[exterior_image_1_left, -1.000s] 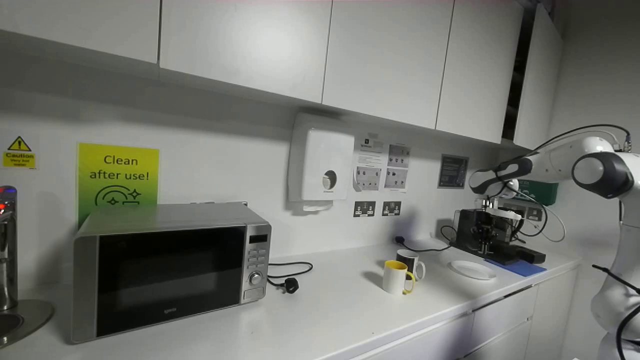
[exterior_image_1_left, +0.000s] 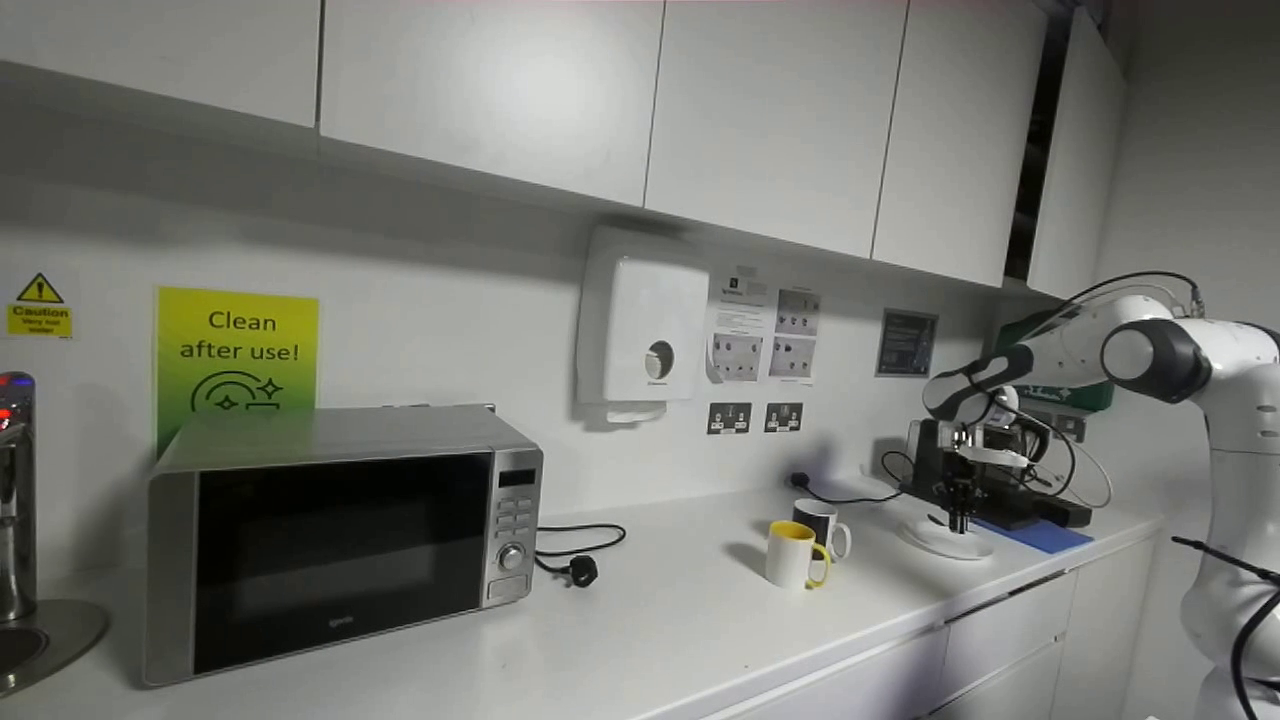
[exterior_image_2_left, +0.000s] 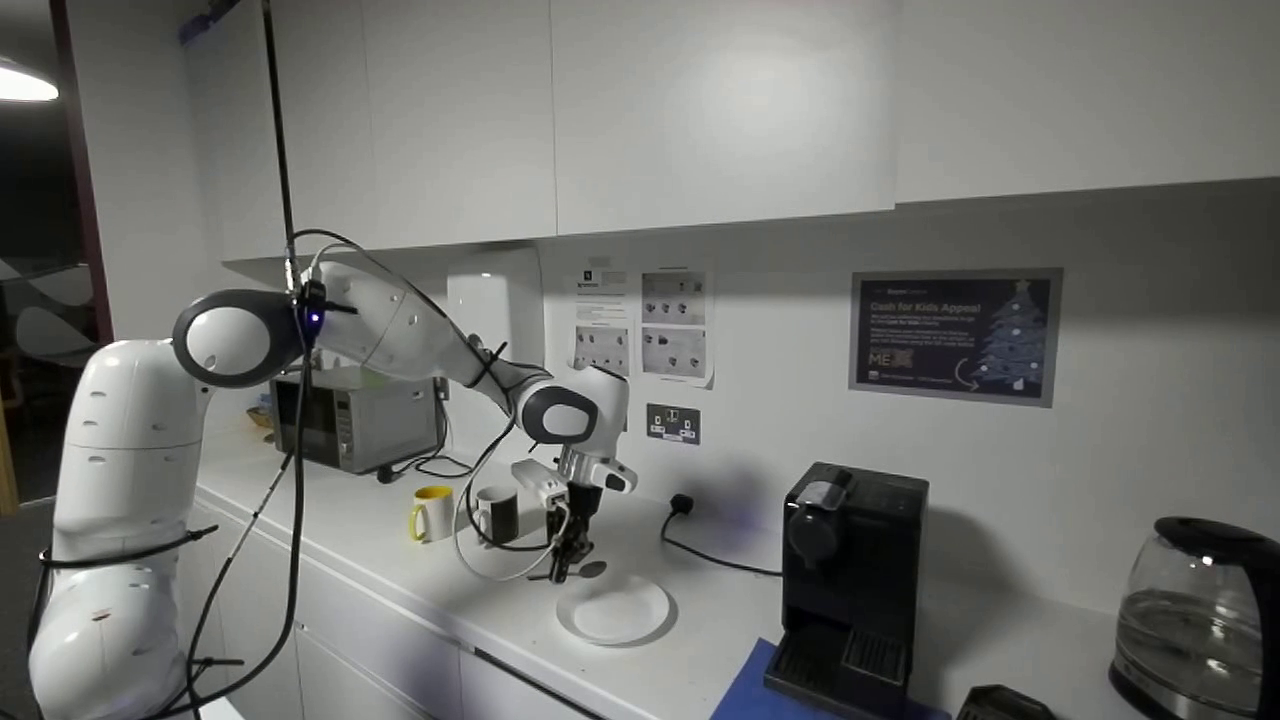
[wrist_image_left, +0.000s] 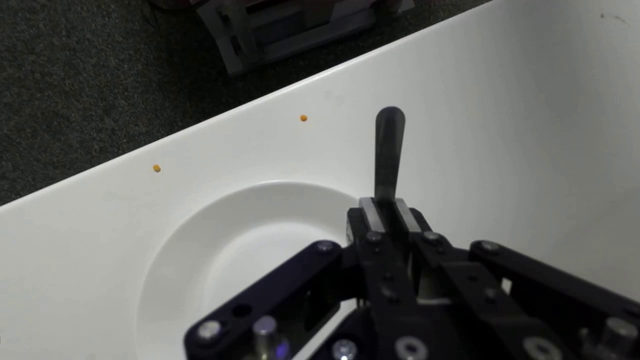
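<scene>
My gripper is shut on a spoon, whose dark, round-ended handle (wrist_image_left: 389, 147) sticks out beyond the fingertips in the wrist view. In exterior view 2 the oval bowl of the spoon (exterior_image_2_left: 593, 569) shows to the right of the fingers, above the counter. The white plate (exterior_image_2_left: 614, 610) lies flat below and beside the gripper (exterior_image_2_left: 560, 574). From exterior view 1 the gripper (exterior_image_1_left: 959, 523) appears low over the plate (exterior_image_1_left: 948, 539). Whether the spoon touches the plate I cannot tell. The fingers cover part of the rim in the wrist view.
A yellow-rimmed mug (exterior_image_1_left: 789, 556) and a black-and-white mug (exterior_image_1_left: 822, 524) stand left of the plate. A black coffee machine (exterior_image_2_left: 853, 564) sits on the other side, with a glass kettle (exterior_image_2_left: 1200, 624) beyond. Two orange specks lie near the counter's edge (wrist_image_left: 252, 103). Open counter stretches towards the microwave (exterior_image_1_left: 348, 540).
In exterior view 1 my gripper has come down and to the left, from in front of the coffee machine to over the plate. The plate and mugs have stayed put.
</scene>
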